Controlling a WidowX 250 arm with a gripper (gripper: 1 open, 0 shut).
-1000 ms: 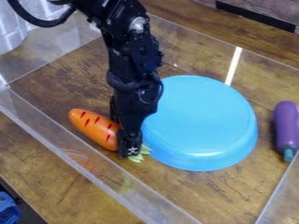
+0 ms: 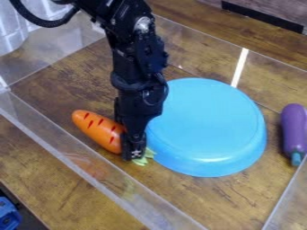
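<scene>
My black gripper (image 2: 132,135) reaches down from the top centre, its lower end over the green-topped end of an orange toy carrot (image 2: 99,128), which lies along the near clear wall. The fingertips are dark and overlap the carrot, so whether they grip it cannot be told. Right of the gripper is a blue round plate or lid (image 2: 204,121).
A purple eggplant toy (image 2: 293,130) lies at the far right. Clear walls (image 2: 84,166) bound the wooden work surface (image 2: 60,81), which has bare room at the upper left and upper right. A blue object (image 2: 10,216) sits at the bottom-left corner, outside the near wall.
</scene>
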